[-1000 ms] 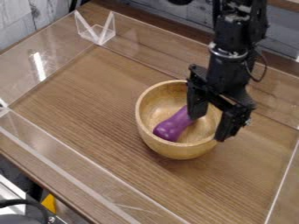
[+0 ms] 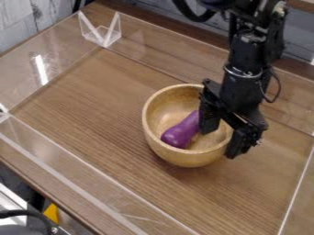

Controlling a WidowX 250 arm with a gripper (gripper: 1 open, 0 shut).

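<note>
A tan bowl [image 2: 164, 108] sits on the wooden table, with a purple eggplant-like object [image 2: 178, 134] lying inside it. My black gripper [image 2: 227, 133] is low over the right part of the bowl, its fingers open. Its arm hides part of the bowl's right side and some of the purple object. I cannot tell whether the fingers touch either.
A clear plastic holder [image 2: 101, 29] stands at the back left. The wooden table [image 2: 73, 110] is bare to the left and front of the bowl. Black cables and a yellow piece lie beyond the lower left edge.
My gripper has shifted and turned slightly over the bowl's right side, covering a little more of the purple object. The bowl looks nearly unmoved.
</note>
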